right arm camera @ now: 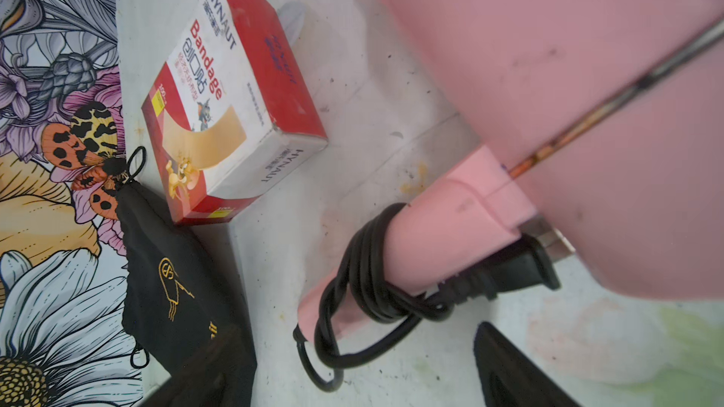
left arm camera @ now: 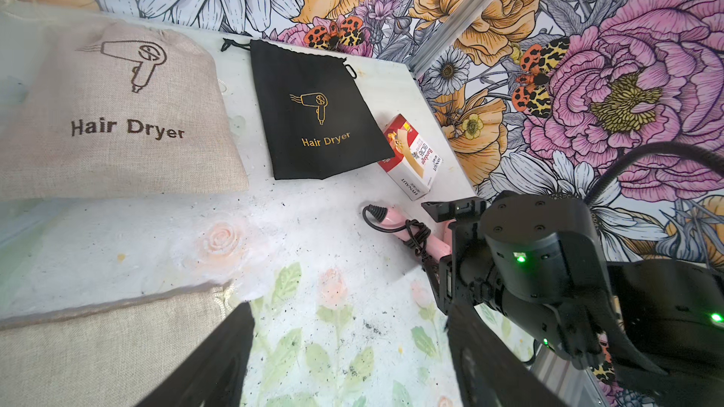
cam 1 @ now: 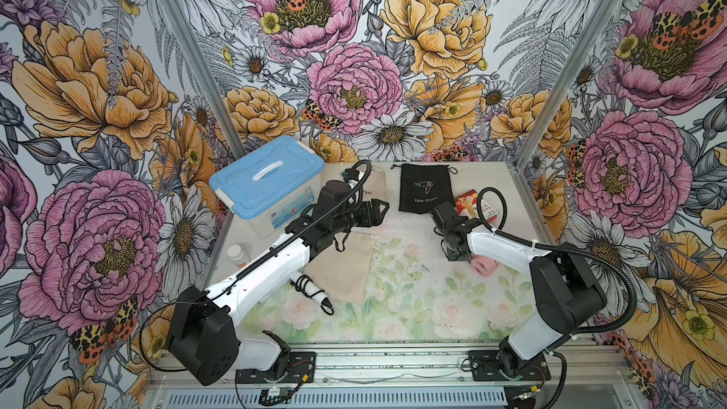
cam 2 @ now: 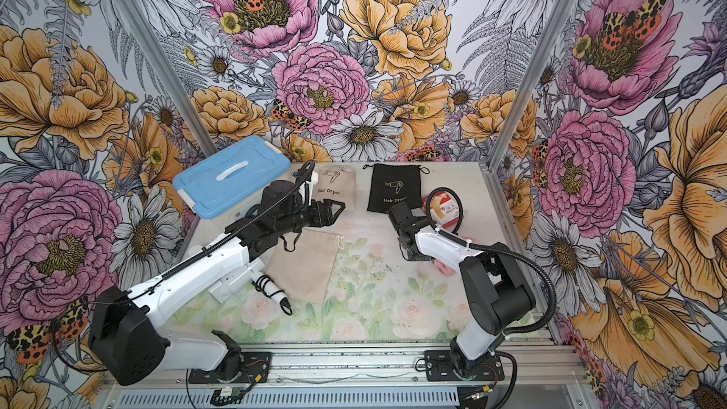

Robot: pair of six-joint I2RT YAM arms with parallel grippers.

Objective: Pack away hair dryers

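Observation:
The pink hair dryer (right arm camera: 460,226) lies on the table at the right, black cord wound round its handle. Over that handle my right gripper is open, its fingers apart on either side of the handle's end in the right wrist view; whether they touch it is unclear. My left gripper (cam 1: 384,212) hovers open and empty above the table's middle. A white hair dryer (cam 1: 309,288) with a wound cord lies partly under the left arm. Beside it is a flat, plain beige bag (cam 2: 306,265). A black bag (left arm camera: 316,113) and a beige bag (left arm camera: 128,128), both lettered Hair Dryer, lie at the back.
A red-and-white bandage box (right arm camera: 233,98) stands close to the pink dryer, beside the black bag. At the back left sits a clear bin with a blue lid (cam 1: 269,170). A small white bottle (cam 1: 237,254) stands at the left. The table's front middle is clear.

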